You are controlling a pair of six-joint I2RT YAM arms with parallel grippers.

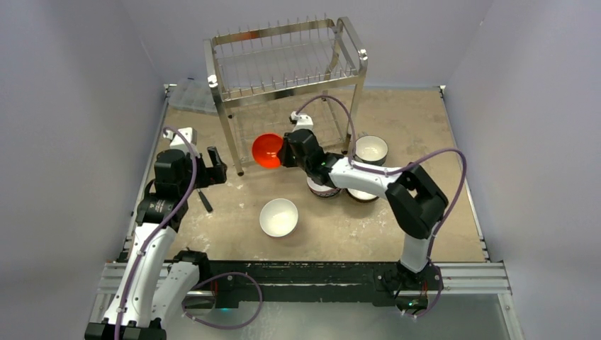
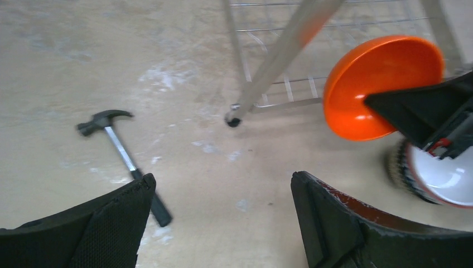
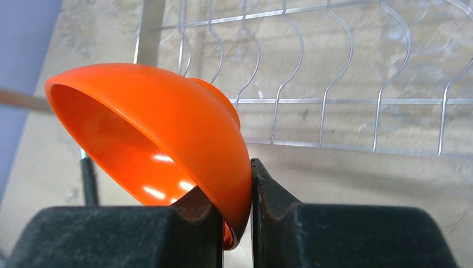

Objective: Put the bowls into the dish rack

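An orange bowl (image 1: 266,150) is gripped by its rim, tilted on its side, in front of the metal dish rack (image 1: 283,90). My right gripper is shut on that rim; the rack's lower wire shelf (image 3: 346,101) lies beyond it. Over at the left, my left gripper stands partly open with only bare table between its fingers. One white bowl (image 1: 278,217) rests upright at the front. Another white bowl (image 1: 322,186) sits partly behind the right arm, and a third bowl (image 1: 371,150) is at the right.
A further bowl (image 1: 362,195) is mostly hidden under the right arm. On the table beside the left gripper lies a hammer (image 2: 124,153). A clear plastic container (image 1: 191,95) stands back left. The table's right side is otherwise free.
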